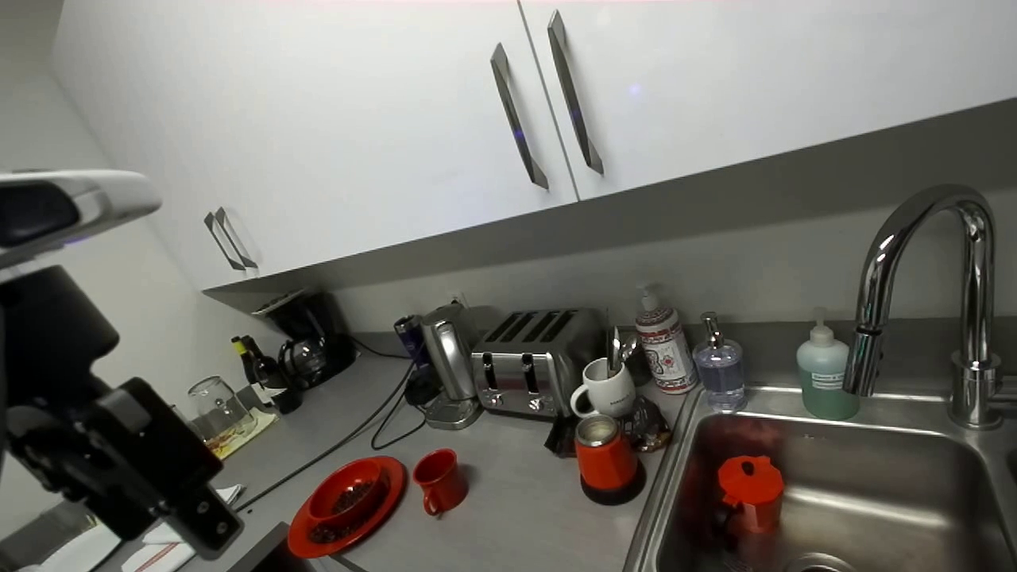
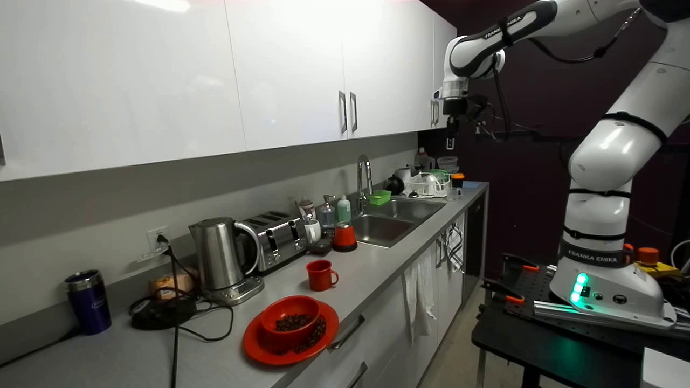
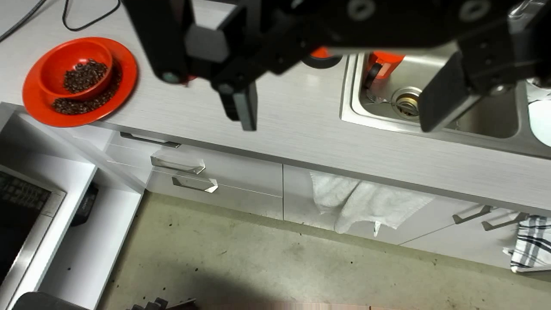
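My gripper stands open in the wrist view, its two fingers wide apart with only countertop and sink far below between them. It hangs high, clear of everything on the counter. A red bowl [image 1: 344, 489] of dark beans rests on a red plate [image 3: 127, 77], where more beans lie beside it. To their right is a red mug [image 1: 441, 480]. The red moka pot base [image 1: 605, 454] stands upright near the sink, open at the top. In the sink [image 1: 887, 467] sits the red moka pot's upper part [image 1: 752, 492].
Behind these are a toaster [image 1: 534, 362], kettle [image 2: 218, 258], white mug [image 1: 607, 386] and soap bottles [image 1: 827, 376]. A tall faucet [image 1: 974, 305] rises over the sink. Black cables [image 1: 329, 446] cross the counter. Overhead cabinets [image 1: 381, 114] hang above. The counter's front strip is bare except for the red plate.
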